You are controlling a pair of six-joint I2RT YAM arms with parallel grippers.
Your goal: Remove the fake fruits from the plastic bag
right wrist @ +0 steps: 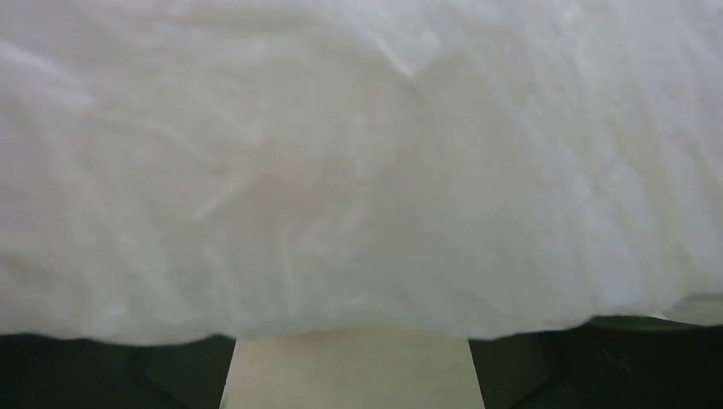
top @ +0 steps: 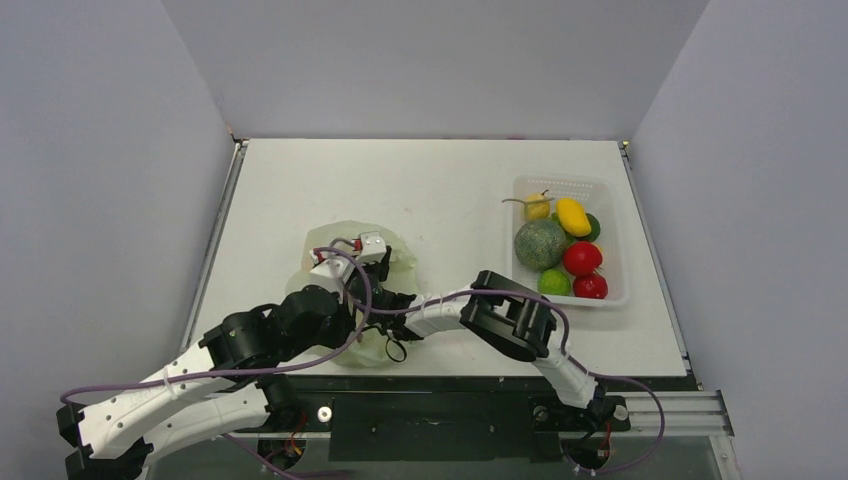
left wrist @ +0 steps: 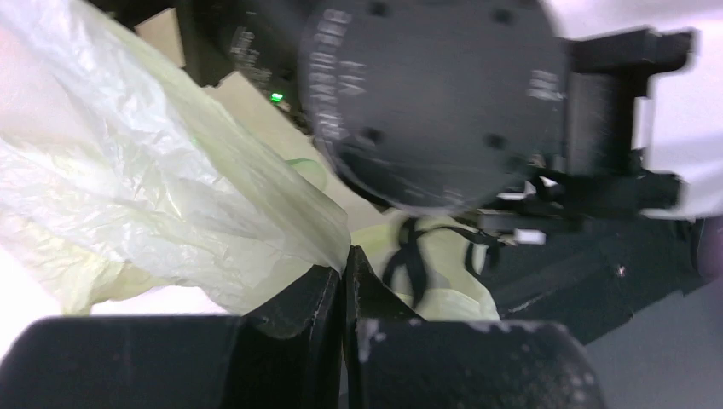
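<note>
The pale green plastic bag point(top: 400, 262) lies on the left-middle of the table, mostly covered by both arms. In the left wrist view my left gripper is shut on the crumpled bag film point(left wrist: 170, 179); the right arm's black wrist is just beyond it. My right gripper is open, its fingers partly under a sheet of bag film point(right wrist: 358, 170) that fills the right wrist view. Whether any fruit is inside the bag cannot be seen.
A white basket point(top: 612, 295) at the right holds several fake fruits, including a melon point(top: 539, 243), a yellow fruit point(top: 572, 215) and red ones point(top: 582, 258). The back of the table is clear.
</note>
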